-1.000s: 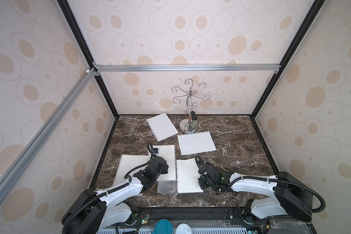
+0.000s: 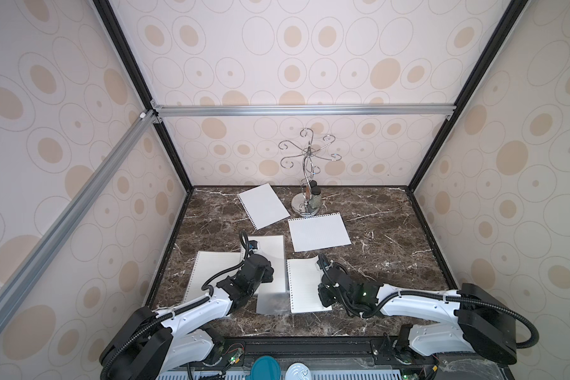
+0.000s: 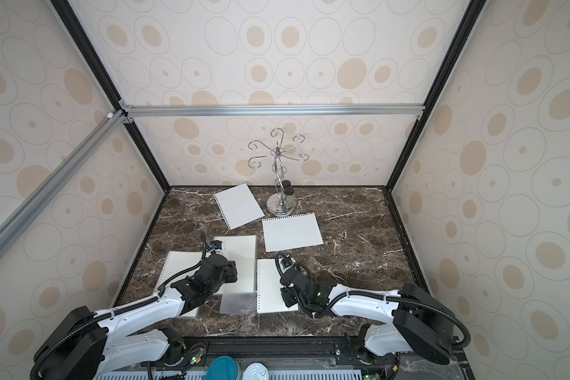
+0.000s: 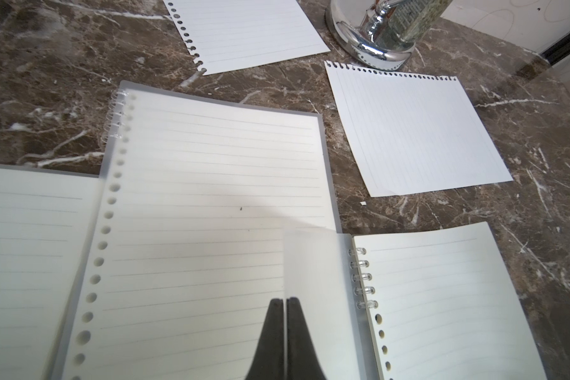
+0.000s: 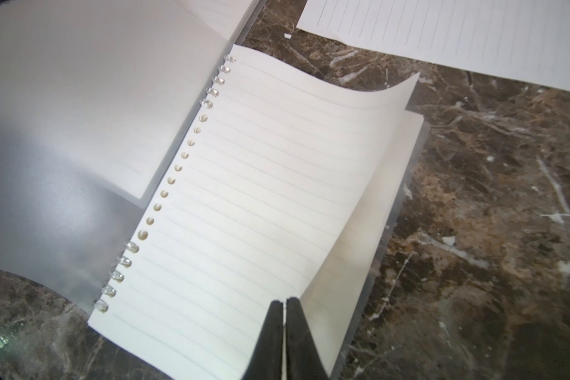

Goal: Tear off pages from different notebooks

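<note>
In the right wrist view, a small ring-bound notebook [image 5: 234,209] lies with its ruled top page lifted and curled along the free edge. My right gripper is at that edge, near the lower corner, its fingers only slightly apart. Whether paper is between them is unclear. My left gripper is shut above a larger ring-bound notebook [image 4: 209,171], with nothing visible between its fingers. Two pages with punched edges lie flat at the back, one loose page [image 2: 262,206] on the left and another loose page [image 2: 319,232] nearer the middle.
A chrome stand [image 2: 305,202] with a dark-lidded jar stands at the back. The small notebook's translucent cover [image 5: 50,190] overlaps the larger notebook. Small white scraps lie on the marble table [image 2: 386,253], whose right side is mostly clear.
The small notebook has shifted slightly to the right. My right arm has changed pose, its elbow farther right and its wrist slightly turned. The left arm looks still.
</note>
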